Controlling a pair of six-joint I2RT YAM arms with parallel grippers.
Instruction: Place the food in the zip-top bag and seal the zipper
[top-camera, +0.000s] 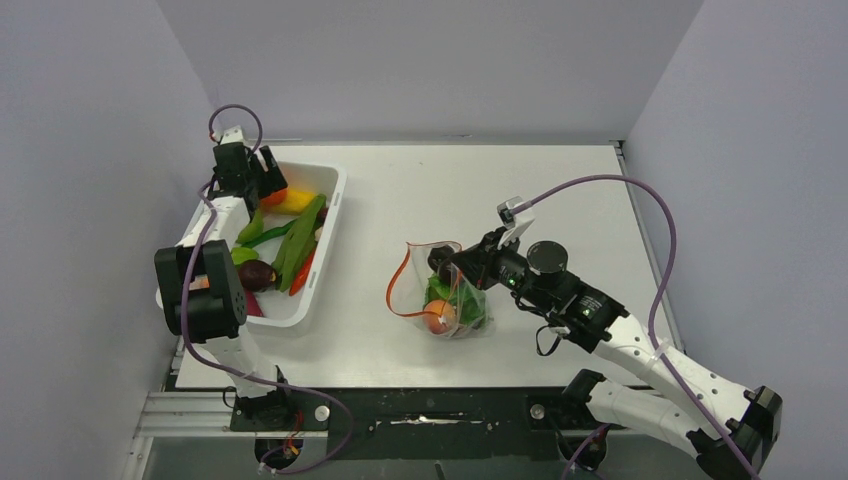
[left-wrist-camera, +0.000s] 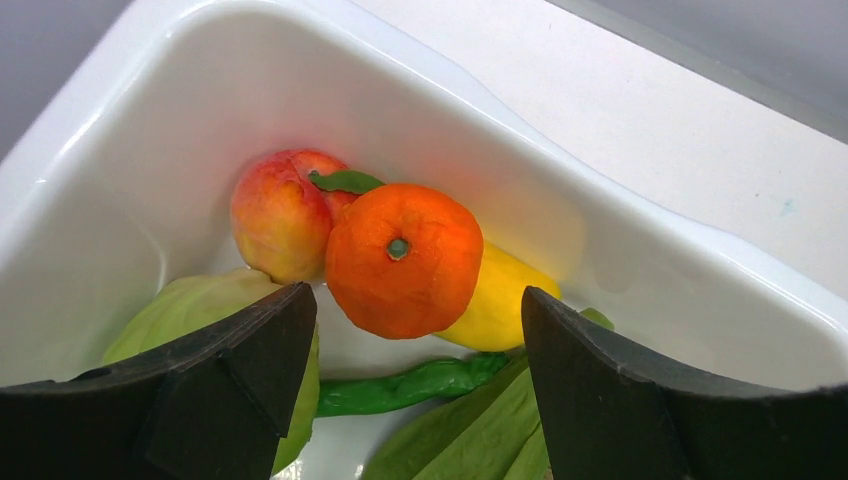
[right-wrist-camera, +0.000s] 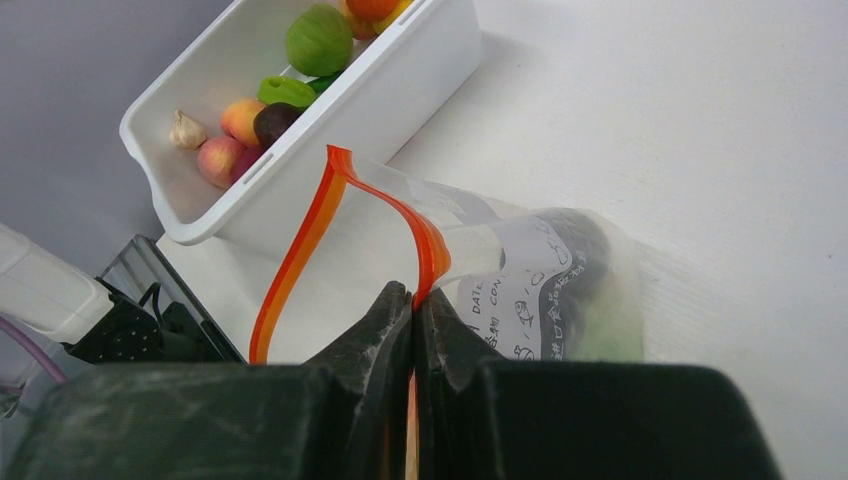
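A clear zip top bag (top-camera: 408, 284) with an orange zipper edge stands open-mouthed mid-table. Inside it show a dark item, something green and a round orange-pink food (top-camera: 439, 317). My right gripper is shut on the bag's rim, where the orange strip (right-wrist-camera: 428, 250) runs between its fingers. Over the far end of the white bin (top-camera: 328, 225), my left gripper is open, its fingers spread wide with nothing gripped. Below and between them, an orange mandarin (left-wrist-camera: 404, 262) lies beside a peach (left-wrist-camera: 285, 215) and a yellow food (left-wrist-camera: 500, 300).
The bin also holds a green pepper (left-wrist-camera: 410, 385), long green pods (left-wrist-camera: 470, 430), a pale green food (left-wrist-camera: 200, 325) and a dark purple one (top-camera: 257, 276). Its raised walls surround the foods. Bare table (top-camera: 470, 190) lies behind the bag.
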